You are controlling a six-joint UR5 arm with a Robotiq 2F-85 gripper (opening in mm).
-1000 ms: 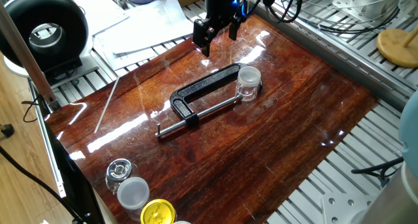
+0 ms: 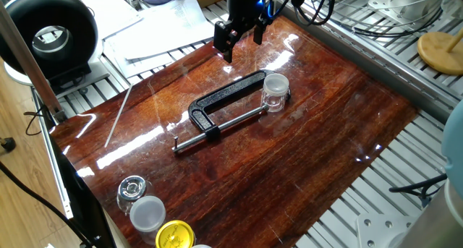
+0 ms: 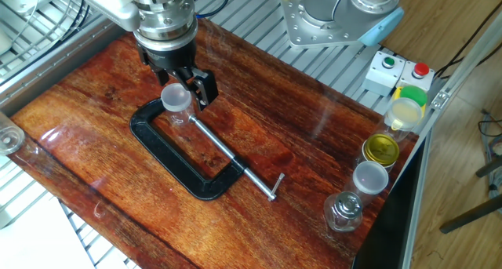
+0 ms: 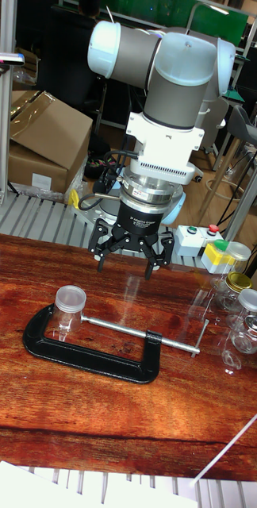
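Observation:
A black C-clamp (image 2: 226, 96) lies flat on the glossy wooden board (image 4: 87, 423), its steel screw (image 3: 227, 151) running along one side. Between the screw's tip and the far end of the frame stands a clear jar (image 4: 67, 317) with a whitish lid, upright; whether the clamp grips it tightly I cannot tell. Above the board hangs my gripper (image 4: 126, 264), pointing down with its two fingers spread apart and nothing between them. In the third exterior view it is higher than the jar and off to its right, touching neither jar nor clamp.
Several lidded jars stand in a row along one board edge, among them a gold-lidded jar (image 3: 382, 150), a white-lidded jar (image 3: 370, 177) and a silver-lidded jar (image 3: 343, 211). A control box with buttons (image 3: 394, 71) sits beyond them. The board around the clamp is mostly clear.

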